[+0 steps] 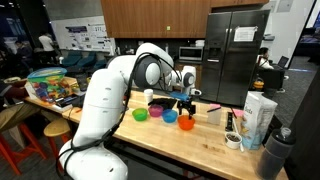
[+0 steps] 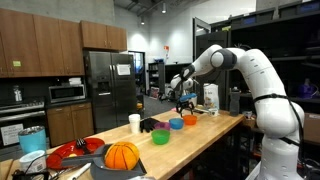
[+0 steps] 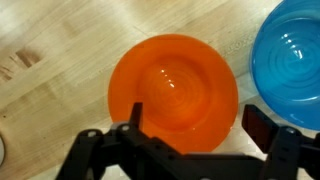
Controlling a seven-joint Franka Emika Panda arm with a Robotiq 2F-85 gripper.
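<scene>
In the wrist view an orange bowl lies below my gripper, which is open with nothing between its fingers. The fingertips overlap the bowl's near part in that view; how high they are above it I cannot tell. A blue bowl sits close by on the right. From the first exterior view, the gripper hangs over the orange bowl, with the blue bowl beside it on the wooden table.
A green bowl and a pink bowl stand further left. To the right are a small white bowl, a bag and a dark cylinder. An orange ball lies at the table's other end. The front middle of the table is bare.
</scene>
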